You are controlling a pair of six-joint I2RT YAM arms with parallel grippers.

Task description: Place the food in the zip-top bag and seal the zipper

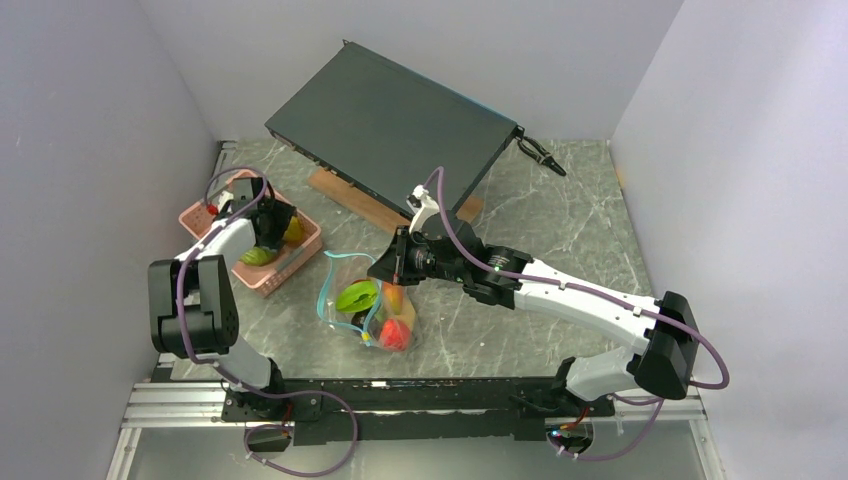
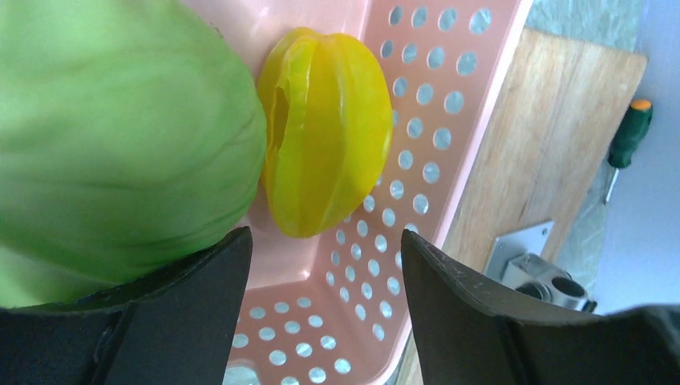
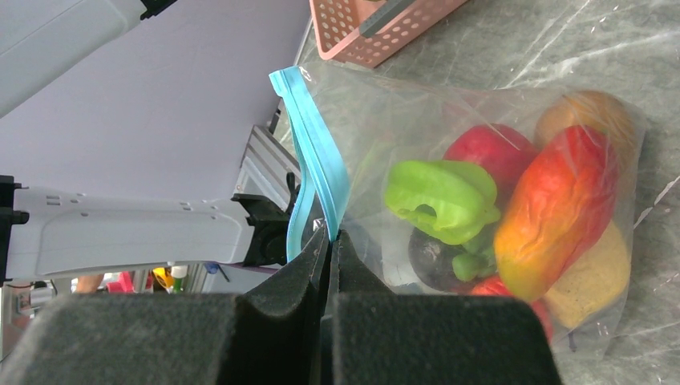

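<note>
In the pink basket (image 1: 282,275) lie a yellow starfruit-like food (image 2: 325,132) and a large green leafy item (image 2: 112,136). My left gripper is open above the yellow piece, its fingers low inside the basket, nothing visibly between them. At the centre front, the clear zip bag (image 3: 377,120) holds several foods, including a green pepper (image 3: 441,196) and a red-yellow mango (image 3: 553,208). My right gripper is shut on the bag's blue zipper edge (image 3: 313,148).
A large dark panel (image 1: 390,120) with a wooden board (image 1: 340,192) stands at the back. Pliers (image 1: 542,155) lie at back right. The marble surface right of the bag is clear.
</note>
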